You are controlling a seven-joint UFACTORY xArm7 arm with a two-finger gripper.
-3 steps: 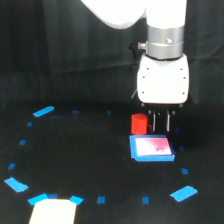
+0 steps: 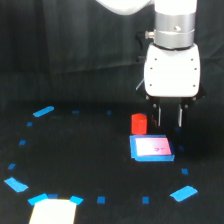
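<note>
A red cube (image 2: pixel 138 124) sits just behind a flat piece with a blue border and a pink and white face (image 2: pixel 152 146). Above and to the right of both is my white gripper (image 2: pixel 169 116), pointing down. Its two dark fingers are spread apart, and I see nothing between them. The dark fingertips are hard to make out against the black backdrop.
A cream-coloured block (image 2: pixel 53 212) is cut off by the bottom edge at the left. Blue tape strips (image 2: pixel 184 193) and small blue marks dot the black table. Its left and middle parts are otherwise clear.
My gripper has shifted to the right and slightly up in the view, and its fingers have spread wider. The red cube and the blue-bordered piece have not visibly moved.
</note>
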